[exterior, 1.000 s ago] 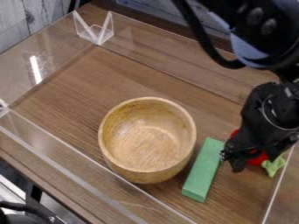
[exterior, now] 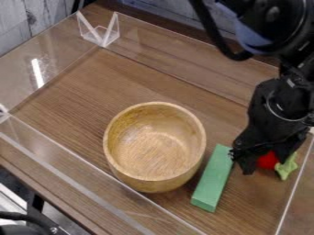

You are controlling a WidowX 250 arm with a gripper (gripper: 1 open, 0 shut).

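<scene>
My black gripper (exterior: 266,154) is at the right, pointing down with its fingers open over a red object (exterior: 269,160) and a light green item (exterior: 287,167), which it partly hides. A flat green bar (exterior: 212,179) lies just left of the gripper. A round wooden bowl (exterior: 153,145) stands left of the bar.
The wooden table (exterior: 110,73) is clear behind and left of the bowl. A small clear V-shaped plastic piece (exterior: 95,27) is at the back left edge. The table's edges run along the left and right.
My gripper has risen slightly and shifted a little toward the back. The bowl and green bar have stayed still.
</scene>
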